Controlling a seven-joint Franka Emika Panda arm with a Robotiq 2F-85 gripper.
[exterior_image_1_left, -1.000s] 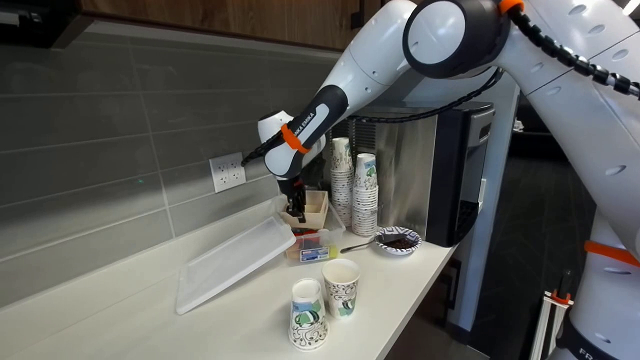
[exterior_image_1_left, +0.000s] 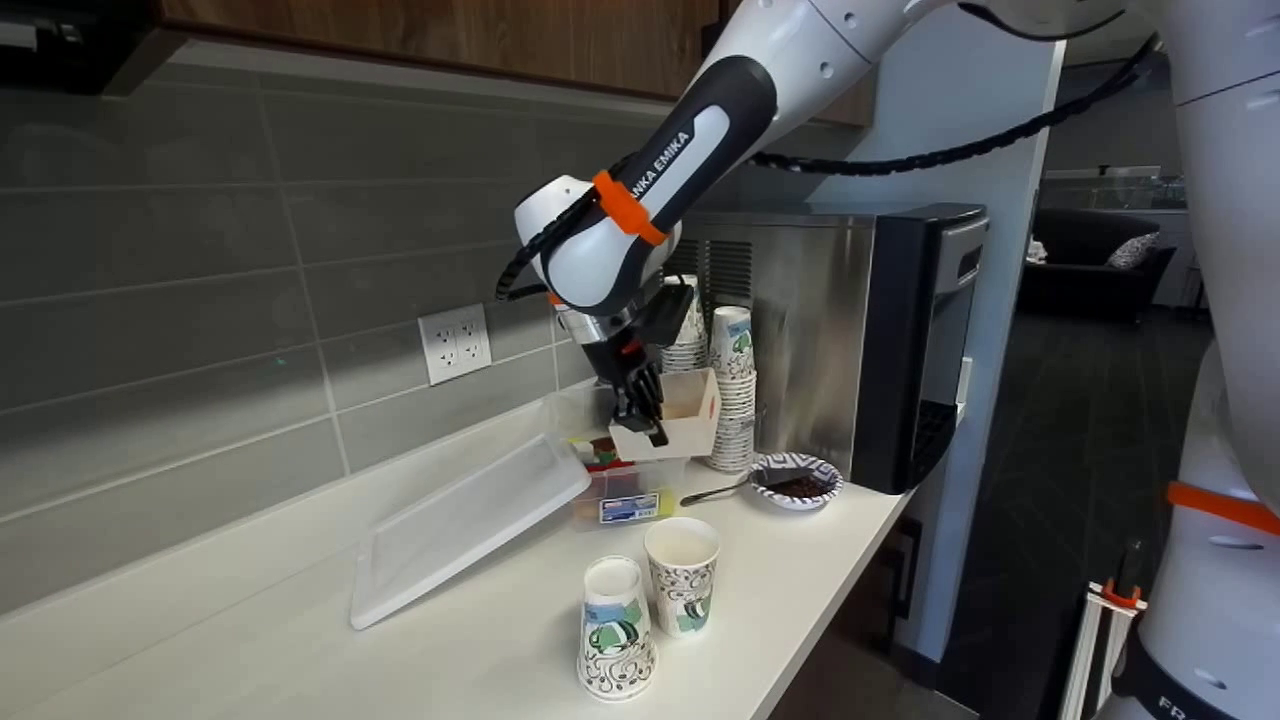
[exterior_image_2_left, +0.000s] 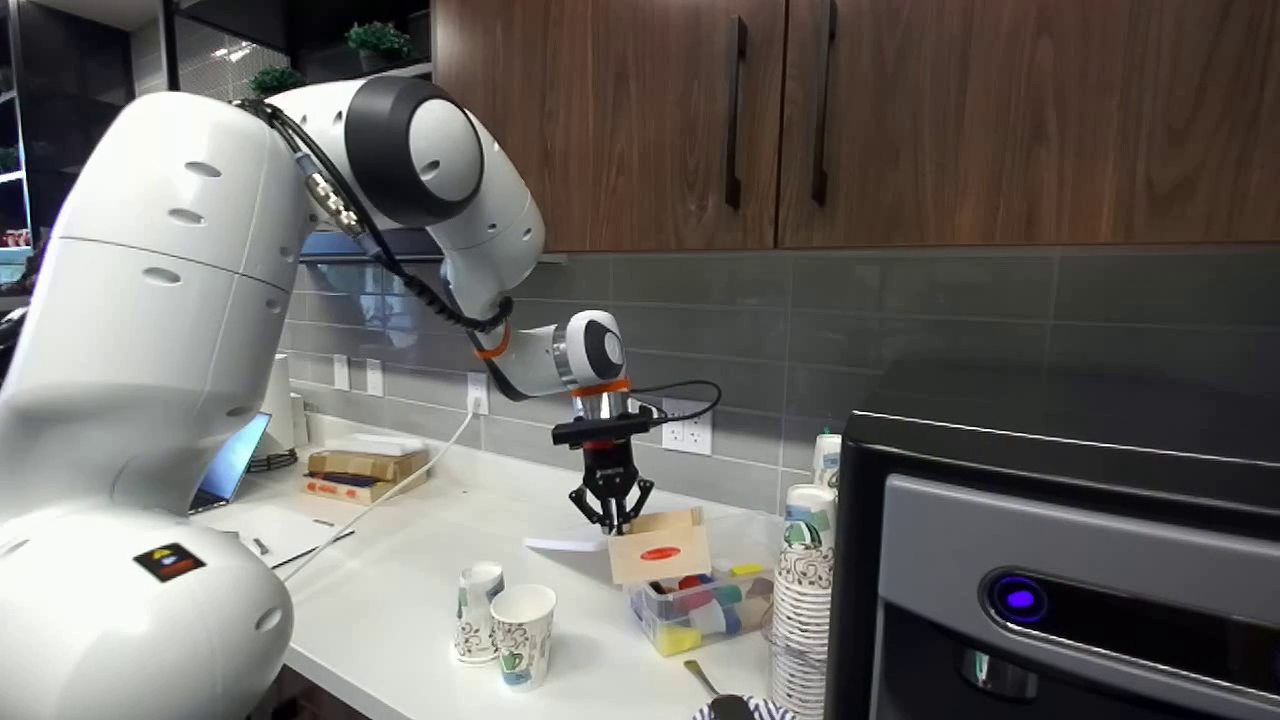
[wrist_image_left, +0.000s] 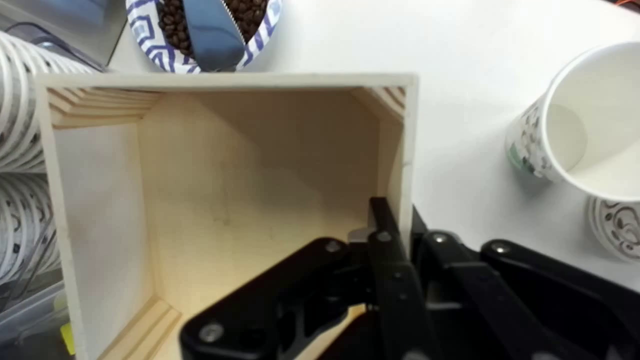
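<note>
My gripper is shut on one wall of an open wooden box (wrist_image_left: 258, 174), a finger on either side of that wall. From above, the box looks empty, though my fingers cover its lower right part. In the second exterior view the box (exterior_image_2_left: 660, 557) hangs tilted above a clear plastic bin (exterior_image_2_left: 672, 606), with my gripper (exterior_image_2_left: 614, 528) at its left edge. The bin holds several coloured items. A translucent lid (exterior_image_1_left: 462, 522) lies to the left of the bin in the first exterior view.
Two paper cups stand in front, one upright (exterior_image_1_left: 683, 576) and one upside down (exterior_image_1_left: 617, 636). Tall cup stacks (exterior_image_1_left: 731, 414) rise beside the ice machine (exterior_image_1_left: 816, 336). A patterned bowl (exterior_image_1_left: 818, 497) of dark beans holds a scoop. Counter space at the front left is clear.
The wooden box has come up and to the right with my gripper, toward the cup stacks and the front. The cups, lid and bowl have stayed put.
</note>
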